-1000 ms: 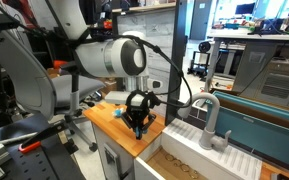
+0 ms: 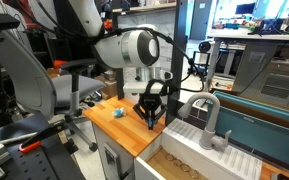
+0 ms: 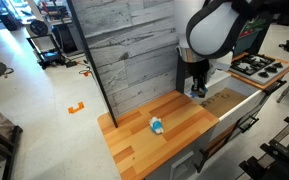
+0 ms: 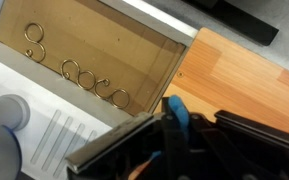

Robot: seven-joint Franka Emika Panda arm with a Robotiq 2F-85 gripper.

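Note:
In the wrist view a slim blue object (image 4: 177, 107) sits between my dark fingers; my gripper is shut on it, and its lower part is hidden. Exterior view 1 has the gripper (image 2: 150, 119) pointing down just above the wooden top, close to the edge of the open drawer (image 2: 182, 165). From the other side, the gripper (image 3: 198, 90) also hangs by the drawer end of the wood. A blue and white item (image 3: 156, 126) lies apart on the wooden top (image 3: 144, 144).
Several metal hooks (image 4: 81, 76) lie in the drawer. A grey faucet (image 2: 212, 112) rises beside it, with a teal bin (image 2: 254, 127) behind. Bare wood lies between the gripper and the blue and white item.
The arm has risen and shifted a little to the right in exterior view 1. The blue and white item on the wood shows no clear movement.

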